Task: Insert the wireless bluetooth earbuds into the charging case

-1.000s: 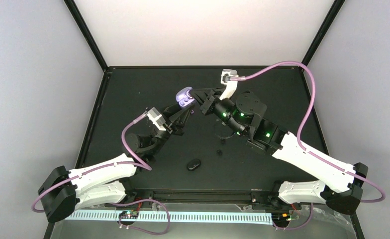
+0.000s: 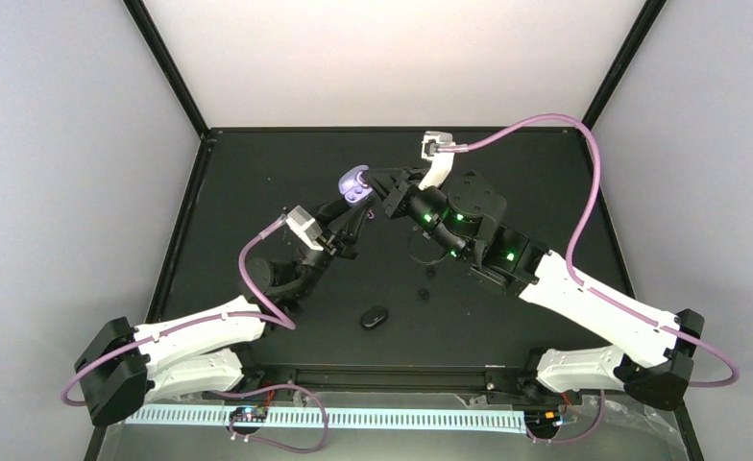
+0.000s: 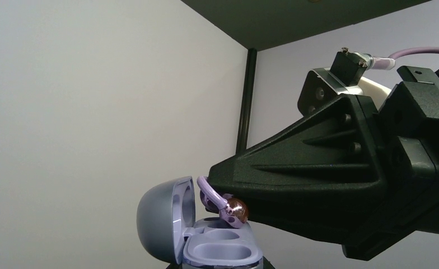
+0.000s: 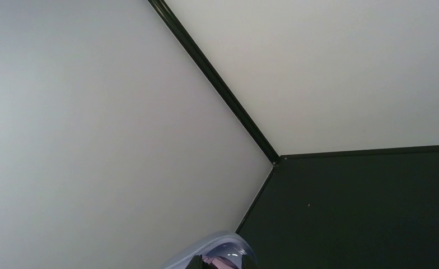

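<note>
In the top view, the pale purple charging case [image 2: 352, 180] is held up above the table, its lid open, with my left gripper [image 2: 357, 203] shut on it. My right gripper [image 2: 367, 181] reaches in from the right to the case. A purple clip earbud [image 3: 212, 194] with a brown shiny bead sits low at the far well of the case [image 3: 191, 262] in the left wrist view. The near well looks empty. In the right wrist view, the fingertips [image 4: 194, 262] stand apart with the purple earbud [image 4: 220, 262] between them; the lid [image 4: 206, 245] curves behind.
A small purple piece [image 2: 371, 215] shows just beside the left fingers, too small to identify. On the black table lie a black oval object [image 2: 375, 317] and small dark bits [image 2: 424, 294]. The table's back area is clear.
The right arm has shifted slightly left, its fingertips staying by the case. The left arm and the case have hardly moved.
</note>
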